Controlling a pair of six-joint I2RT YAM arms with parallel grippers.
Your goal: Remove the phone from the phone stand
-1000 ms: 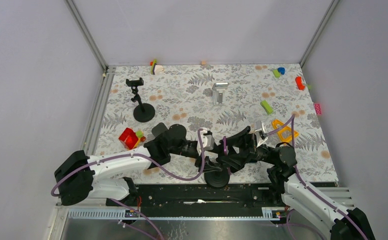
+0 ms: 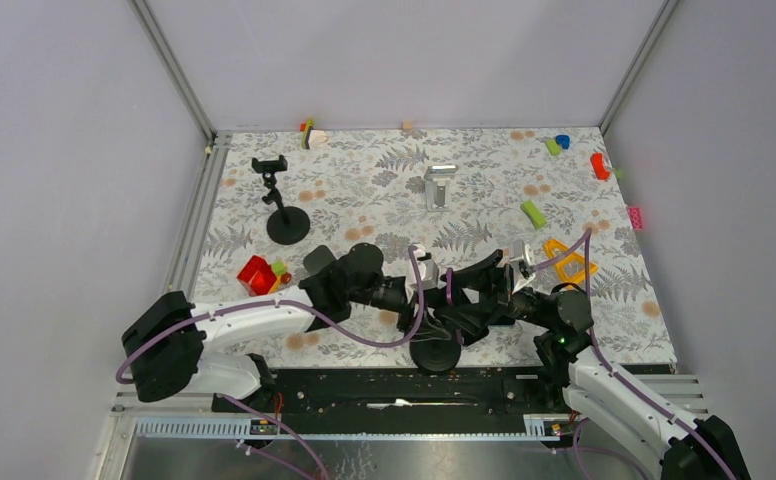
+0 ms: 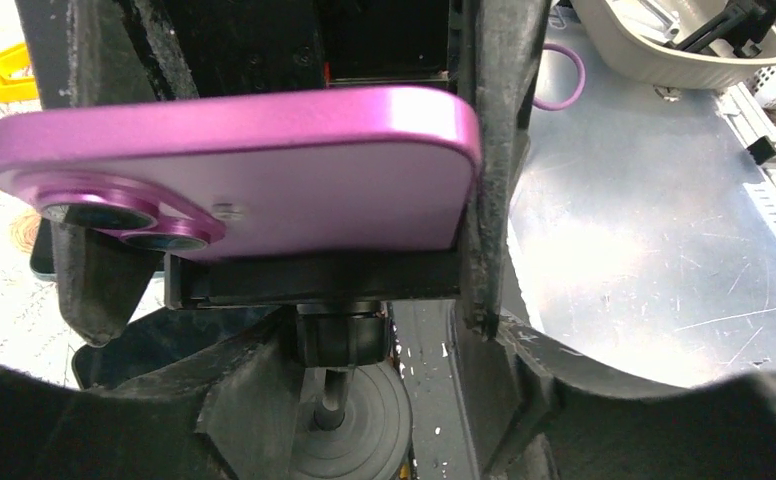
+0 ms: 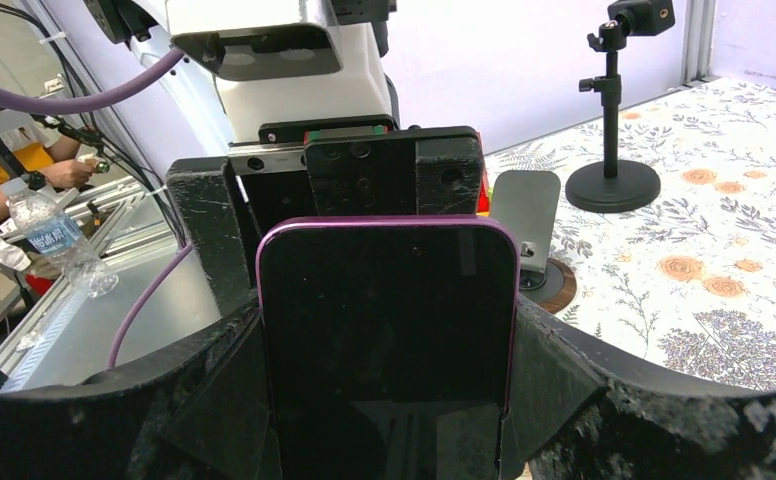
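The pink-purple phone point(image 3: 294, 190) sits in the black holder point(image 3: 324, 278) of its stand, whose round base point(image 2: 435, 356) shows at the table's front edge. Its dark screen point(image 4: 389, 330) faces the right wrist view. On either side of the phone stand the fingers of my right gripper, part open; whether both touch its edges I cannot tell. From the other side comes my left gripper, part open below the phone, its fingers either side of the stand's neck point(image 3: 342, 335). No firm hold by it shows.
A second black stand point(image 2: 288, 225) is at the left, a silver stand point(image 2: 440, 187) at the back middle. A red block point(image 2: 256, 276) lies behind my left arm, a yellow frame point(image 2: 570, 263) near my right. The table's front centre is taken up by my grippers and the phone's stand.
My left arm has edged right and slightly away from the front edge, toward the stand. The right arm and the stand look still in the top view.
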